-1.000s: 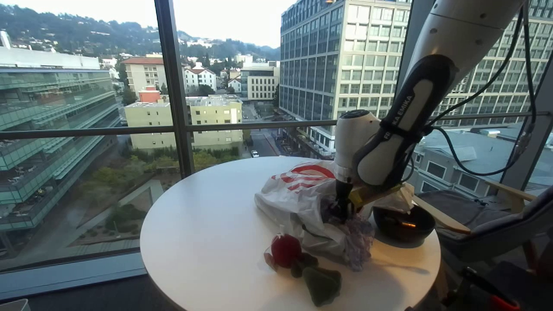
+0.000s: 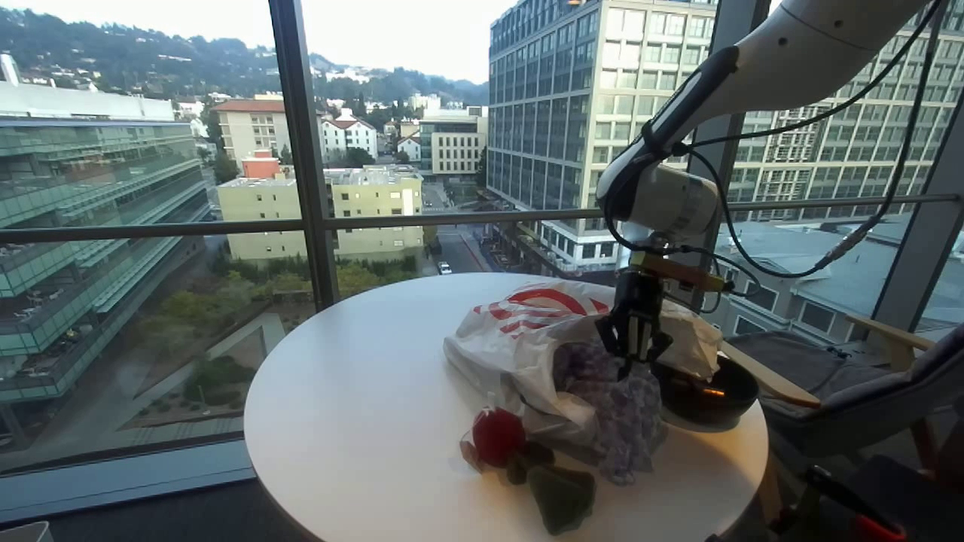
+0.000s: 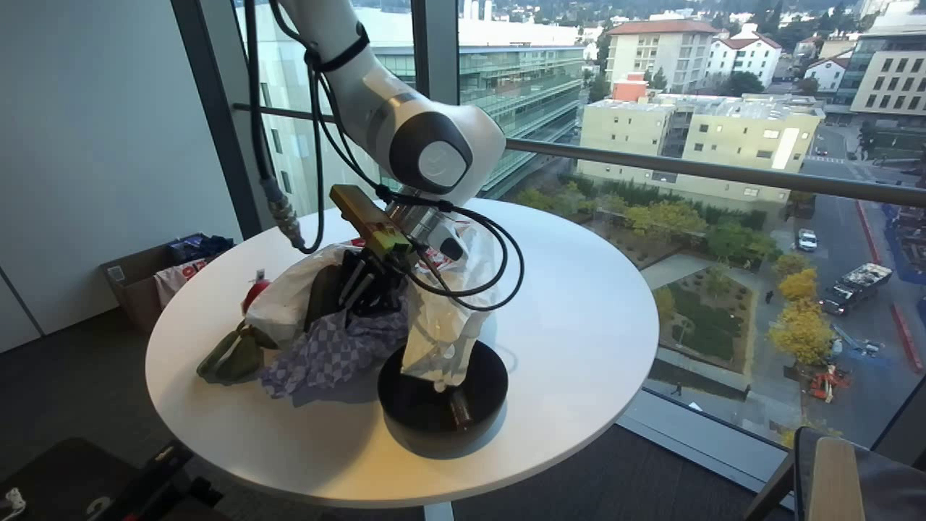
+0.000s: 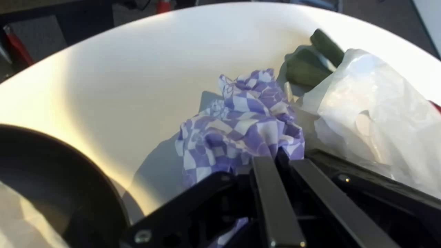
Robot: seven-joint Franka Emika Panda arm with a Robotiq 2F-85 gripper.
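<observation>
A purple-and-white checkered cloth is bunched up beside a white plastic bag with red print. My gripper is shut on the cloth's upper part, its fingers pinching the fabric. In the second exterior view the cloth hangs and spreads below the gripper, between the bag and a black bowl. Inside the bowl stands a crumpled pale packet, leaning up over its rim. How much of the cloth still lies inside the bag is hidden.
A red round item and dark green soft pieces lie in front of the bag. The round white table is bare on its left side. Chairs stand beyond its right edge.
My gripper has risen and shifted right, and the arm's wrist has changed its tilt. The cloth is drawn up and spreads farther right, nearer the bowl.
</observation>
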